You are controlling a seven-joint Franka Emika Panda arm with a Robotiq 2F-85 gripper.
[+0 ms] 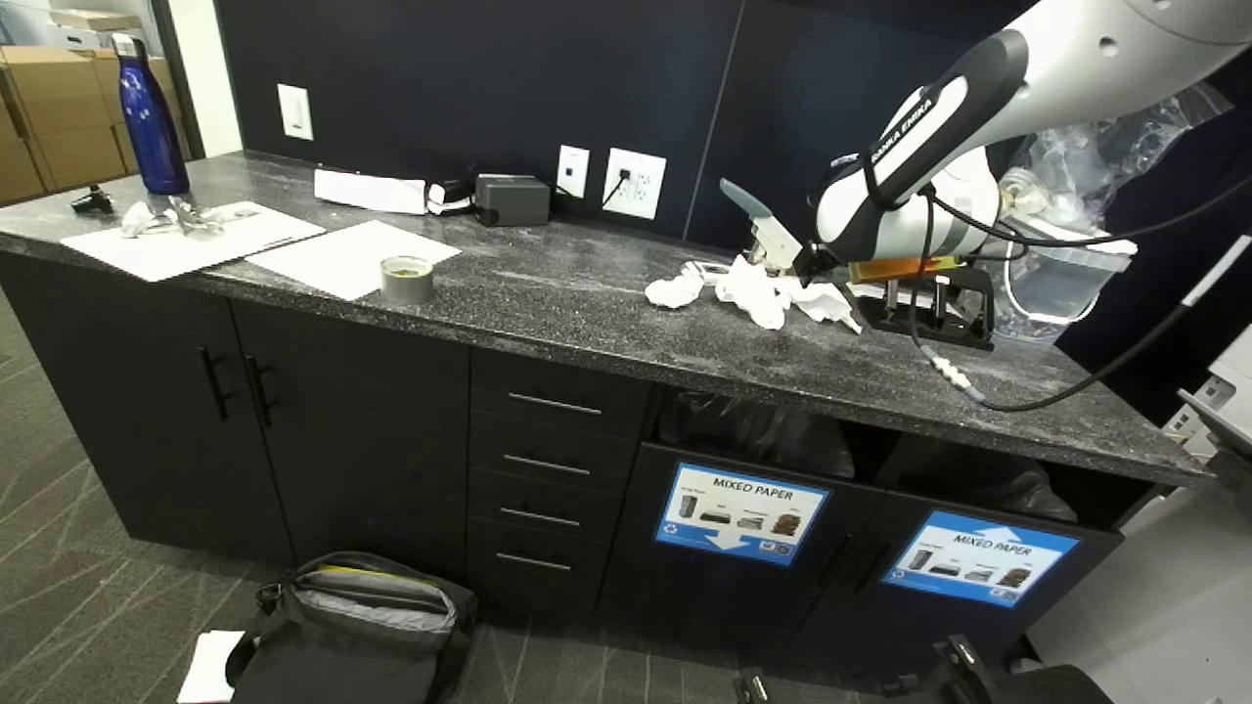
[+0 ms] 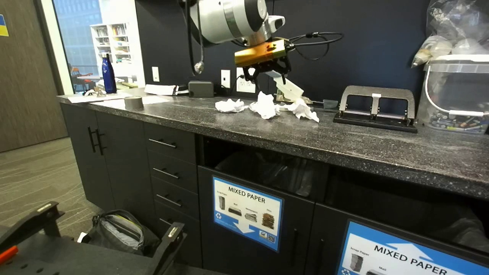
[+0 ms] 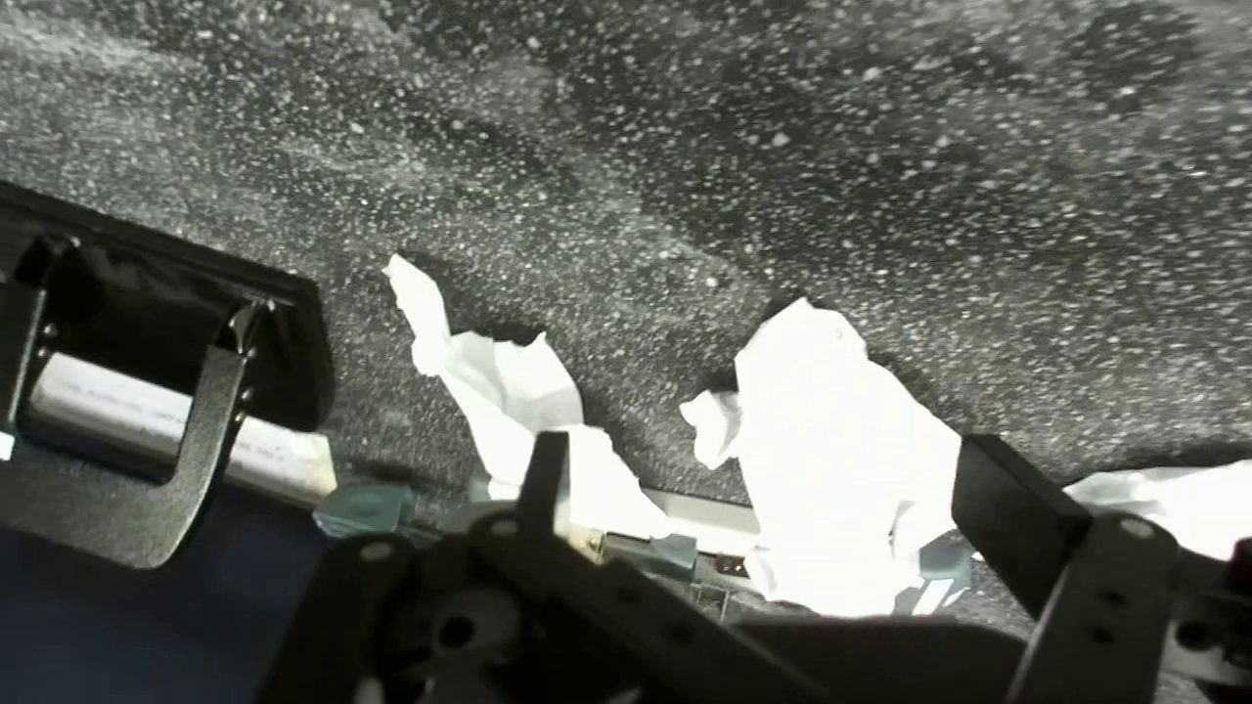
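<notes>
Three crumpled white papers lie in a row on the dark speckled counter. In the wrist view the middle paper (image 3: 839,458) shows between my fingers, and another paper (image 3: 522,405) lies partly behind the left finger. A third paper (image 3: 1185,499) is cut off at the right edge; it is the leftmost paper (image 2: 230,105) in exterior view 2. My gripper is open and holds nothing. Exterior view 2 has the gripper (image 2: 270,78) above the papers, apart from them. Behind the papers stands a stapler-like white tool (image 2: 289,87), partly hidden.
A black hole punch (image 2: 376,107) and a clear bucket (image 2: 454,96) stand to the right of the papers. A tape roll (image 1: 407,280), flat sheets (image 1: 352,258) and a blue bottle (image 1: 151,117) are at the left. Below the counter is an open bin slot (image 2: 266,165).
</notes>
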